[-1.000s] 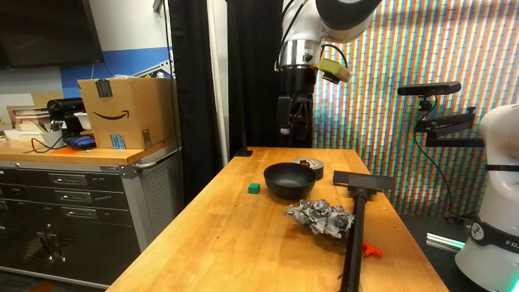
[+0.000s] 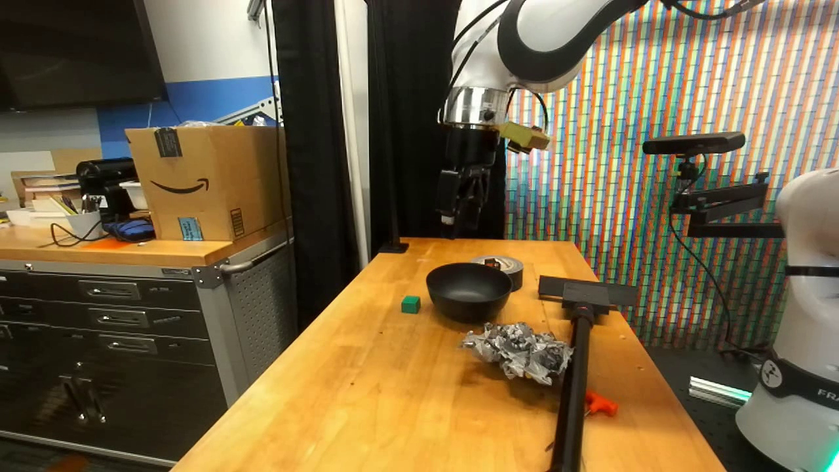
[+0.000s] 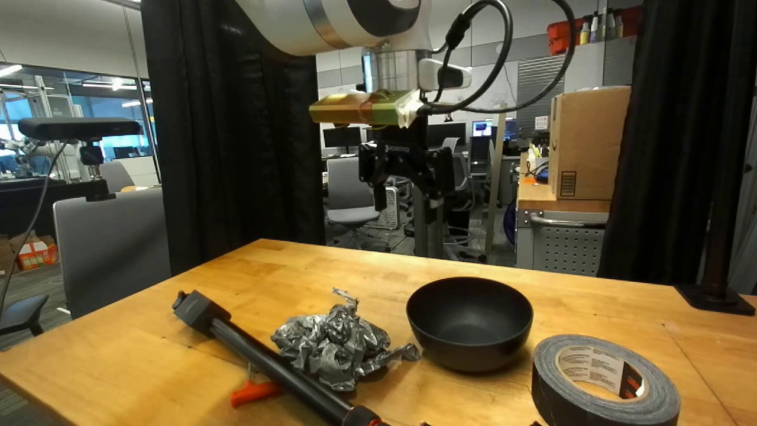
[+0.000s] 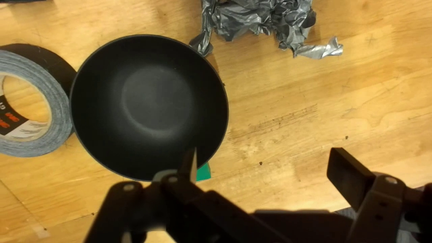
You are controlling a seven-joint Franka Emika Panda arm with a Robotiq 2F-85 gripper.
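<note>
My gripper is open and empty, high above the table. In exterior view 1 the gripper (image 2: 462,217) hangs over the area of the black bowl (image 2: 468,292), well clear of it. Seen from the wrist, the bowl (image 4: 156,97) is empty, and the left finger overlaps its near rim. A small green block (image 2: 410,304) rests on the table beside the bowl. Only a corner of that block (image 4: 203,172) shows in the wrist view; bowl and finger hide the rest. The block cannot be made out in exterior view 2.
A roll of grey tape (image 3: 604,380) lies close to the bowl. Crumpled silver foil or tape (image 3: 337,344) sits on the bowl's other side, by a black pole-like tool (image 3: 277,369) and an orange-handled item (image 3: 254,393). Bare tabletop (image 2: 346,393) extends in front of the block.
In exterior view 1 the arm and gripper have shifted left and somewhat lower over the past second. The bowl, block, tape and foil are where they were.
</note>
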